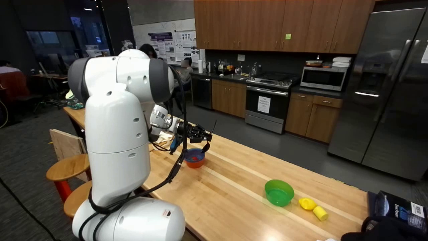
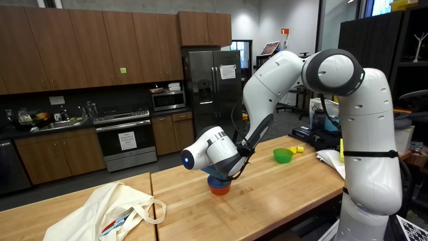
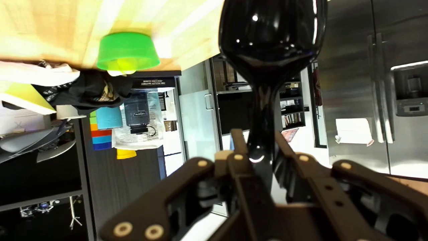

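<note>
A glossy black spoon-like utensil (image 3: 273, 36) is gripped by its handle in my gripper, its wide bowl pointing away from the fingers. In the first exterior view the gripper (image 1: 209, 137) hangs over the table close to a bowl, blue inside and orange-red outside (image 1: 194, 164), and the black utensil (image 1: 205, 147) tips down beside that bowl's right rim. Something small and red (image 1: 195, 158) lies in the bowl. From the second exterior view the arm hides the gripper, while the blue and orange bowl (image 2: 219, 188) shows below it.
A green bowl (image 1: 279, 192) stands farther along the table, with a yellow lemon (image 1: 307, 203) and a yellow cylinder (image 1: 320, 213) beside it. A cream cloth bag (image 2: 100, 209) covers part of the adjoining table. Between the two bowls the wood is bare.
</note>
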